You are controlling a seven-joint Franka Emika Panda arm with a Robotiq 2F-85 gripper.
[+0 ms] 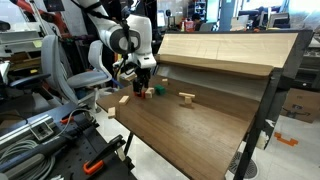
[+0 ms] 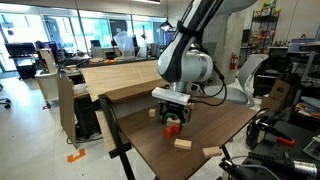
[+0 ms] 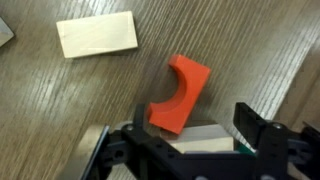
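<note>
Seen from above in the wrist view, an orange-red arch-shaped block point(image 3: 190, 82) lies on the brown table. My gripper is over it with its fingers apart, one to each side of the block's lower part. No firm grip on the block shows. In exterior view 2 the red block point(image 2: 172, 130) sits just below the gripper point(image 2: 171, 119). From exterior view 1 the gripper point(image 1: 143, 90) is low over the table's far left and largely covers the block.
A pale wooden block point(image 3: 98, 34) lies clear of the arch. Another pale block point(image 3: 205, 143) and a green piece point(image 3: 243, 148) are close by, partly hidden by the gripper. One more wooden block point(image 1: 187, 97) stands apart. In exterior view 1 the table's front right part is bare.
</note>
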